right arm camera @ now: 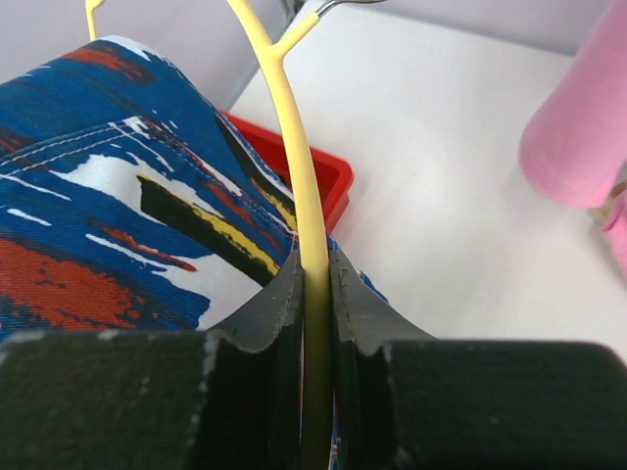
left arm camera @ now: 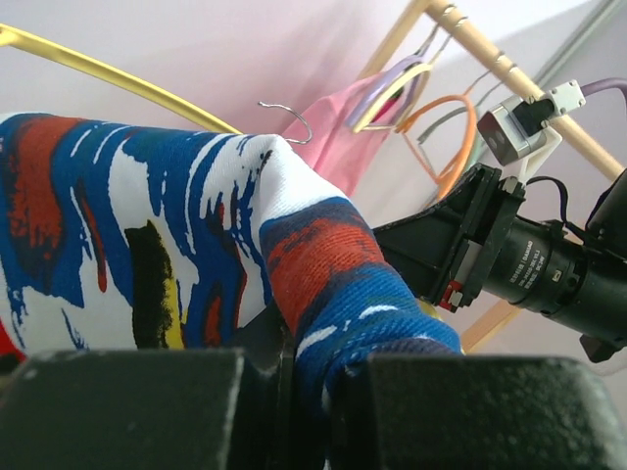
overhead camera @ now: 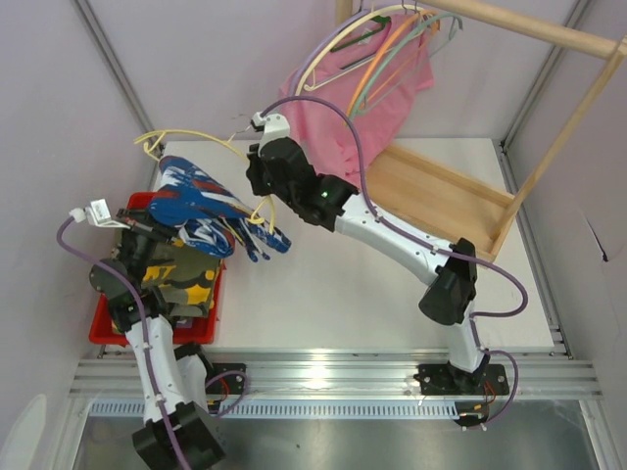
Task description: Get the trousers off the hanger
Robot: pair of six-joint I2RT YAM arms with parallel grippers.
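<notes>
Blue trousers (overhead camera: 201, 201) patterned in white and red hang over the yellow hanger (overhead camera: 193, 134), above the red bin at the left. My left gripper is shut on a fold of the trousers, which bulges up between its fingers. My right gripper grips the hanger's yellow bar near its metal hook, with the trousers (right arm camera: 127, 206) just to the left of it. In the left wrist view, the hanger's bar (left arm camera: 118, 80) runs behind the cloth and the hook (left arm camera: 289, 119) stands free. Part of the bar is hidden by the trousers.
The red bin (overhead camera: 212, 331) with folded camouflage cloth (overhead camera: 186, 279) lies beneath the trousers. A wooden rack (overhead camera: 549, 37) at the back right carries several hangers and a pink garment (overhead camera: 328, 127). The white table (overhead camera: 323, 294) is bare in the middle.
</notes>
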